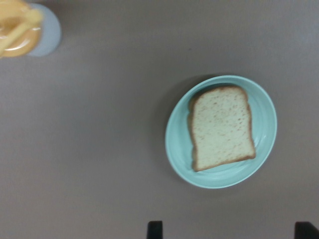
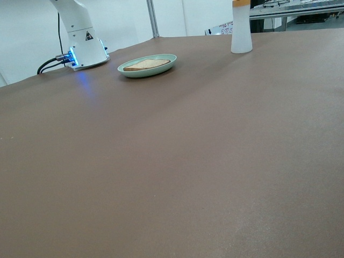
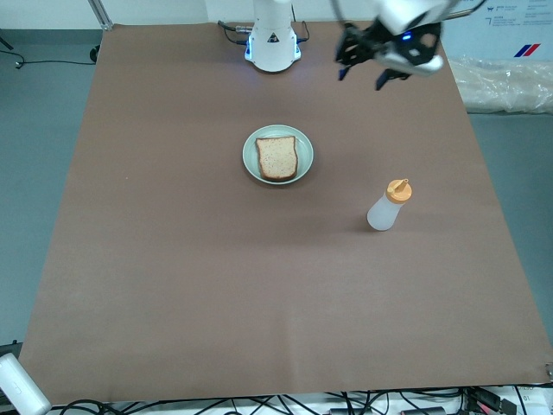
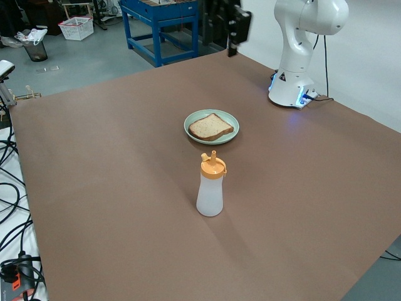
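Note:
A slice of bread (image 3: 276, 157) lies on a pale green plate (image 3: 305, 157) at the table's middle, seen also in the wrist view (image 1: 222, 127). A squeeze bottle (image 3: 387, 207) with an orange cap stands upright to the plate's right in the left view, and at top left of the wrist view (image 1: 47, 30). My gripper (image 3: 360, 78) hangs above the table's far right part in the left view; its two fingertips at the bottom of the wrist view stand wide apart, open, with only bare table between them.
The white robot base (image 3: 272, 47) stands at the back edge of the brown table (image 3: 216, 277). Cables run along the near edge. The rest of the tabletop is clear.

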